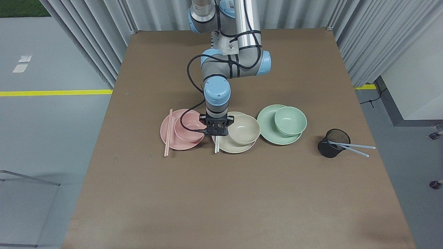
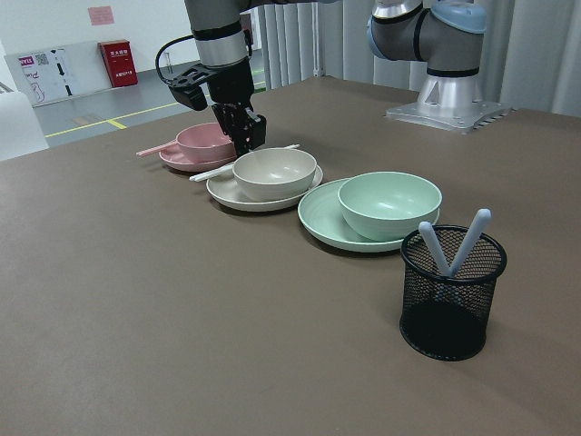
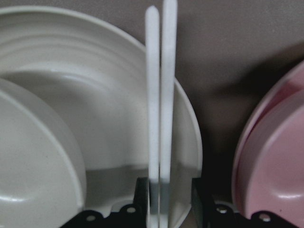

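My gripper is open, its black fingers standing on either side of two cream chopsticks (image 3: 166, 95) that lie across the rim of a cream plate (image 3: 109, 114) beside a cream bowl (image 3: 28, 156). In the front view the wrist hangs over this setting, largely hiding the chopsticks (image 1: 217, 145). To the left are a pink plate, bowl (image 1: 189, 122) and chopsticks (image 1: 168, 135); to the right a green plate (image 1: 268, 128) and bowl (image 1: 290, 120).
A black mesh cup (image 1: 328, 149) with pale blue chopsticks (image 1: 359, 153) stands farther right on the brown table (image 1: 220, 199). The table's front half is clear.
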